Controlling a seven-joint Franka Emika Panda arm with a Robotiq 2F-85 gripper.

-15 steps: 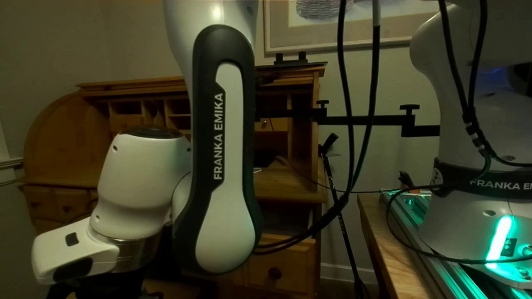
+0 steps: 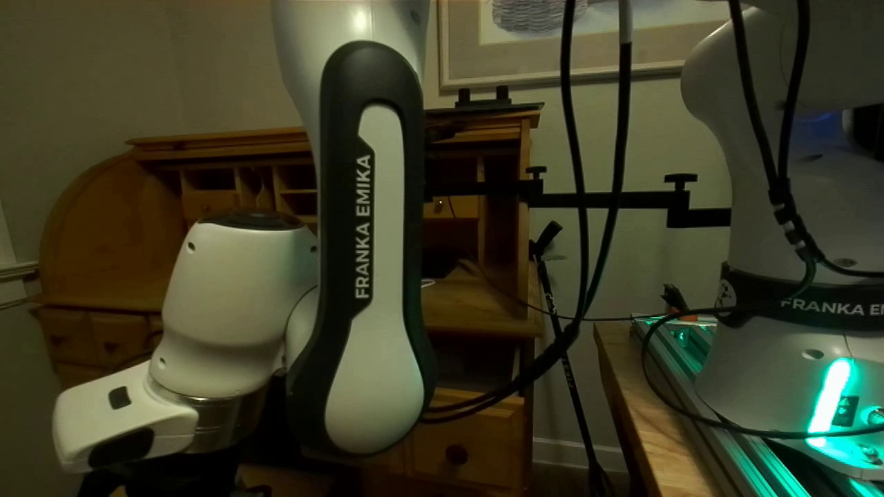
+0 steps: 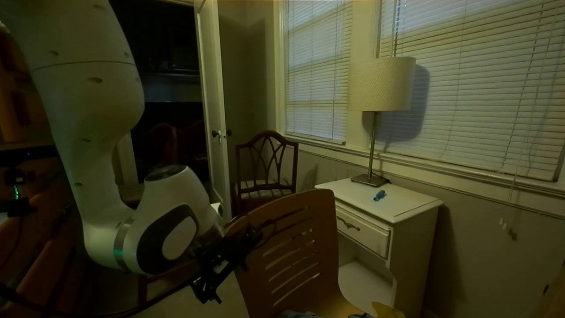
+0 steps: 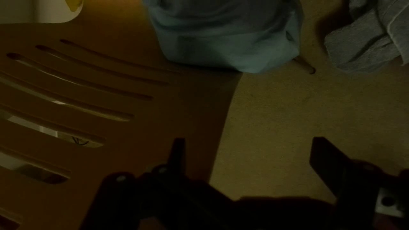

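In the wrist view my gripper stands open, its two dark fingers wide apart with nothing between them. Beneath it are the slatted back of a wooden chair (image 4: 161,111) and a beige floor (image 4: 264,122). A blue-grey cloth item (image 4: 230,46) lies on the chair's seat, beyond the fingertips and apart from them. Farther right, a grey cloth (image 4: 360,48) rests on the floor. From the second exterior view, the gripper is a dark shape beside the chair back (image 3: 296,238); its fingers are hard to make out there.
A white nightstand (image 3: 413,204) carries a lamp (image 3: 382,85) and a small blue object (image 3: 379,195). Behind stands a dark chair (image 3: 266,164). A roll-top desk (image 2: 91,223) fills the back of the first exterior view, with cables (image 2: 572,248) hanging near the arm.
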